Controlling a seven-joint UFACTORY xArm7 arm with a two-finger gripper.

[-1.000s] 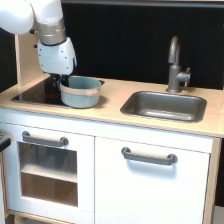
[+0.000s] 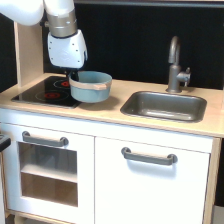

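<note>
A blue-grey pot (image 2: 91, 92) is at the right side of the black stovetop (image 2: 45, 94), over the wooden counter. The white arm reaches down from the upper left, and its dark gripper (image 2: 72, 75) is at the pot's left rim. The gripper appears shut on that rim; its fingertips are small and partly hidden. Whether the pot's base touches the counter is hard to tell.
To the right, a metal sink (image 2: 165, 105) is set into the counter (image 2: 122, 90), with a dark faucet (image 2: 178, 68) behind it. Bare counter lies between pot and sink. Below are two cabinet doors with grey handles (image 2: 149, 156).
The arm and pot have moved together to the right and slightly up in the picture. More of the stovetop, with its red burner markings, now shows.
</note>
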